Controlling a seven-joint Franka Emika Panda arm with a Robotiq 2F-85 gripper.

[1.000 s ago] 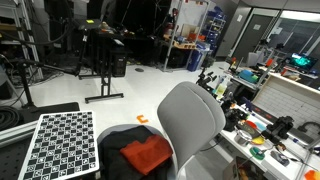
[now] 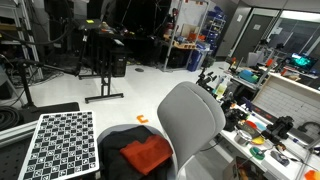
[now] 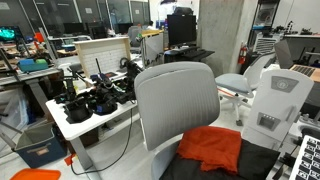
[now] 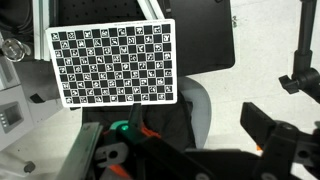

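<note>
A red cloth [image 2: 147,153] lies crumpled on the dark seat of a grey-backed chair [image 2: 190,118]. Exterior view 2 shows the same cloth [image 3: 210,147] in front of the chair's backrest [image 3: 178,100]. To the left in exterior view 1 is a flat board with a black-and-white marker pattern [image 2: 62,146]. From the wrist, this patterned board [image 4: 117,63] fills the upper left, and bits of red show below it. My gripper stands open at the bottom of the wrist view, its dark fingers wide apart, nothing visible between them. Neither exterior view clearly shows the gripper.
A white table [image 3: 90,122] crowded with black equipment stands behind the chair. A blue bin [image 3: 38,145] sits on the floor at the left in exterior view 2. Pale floor [image 2: 135,90] lies open beyond the chair, with a small orange piece [image 2: 142,119] on it.
</note>
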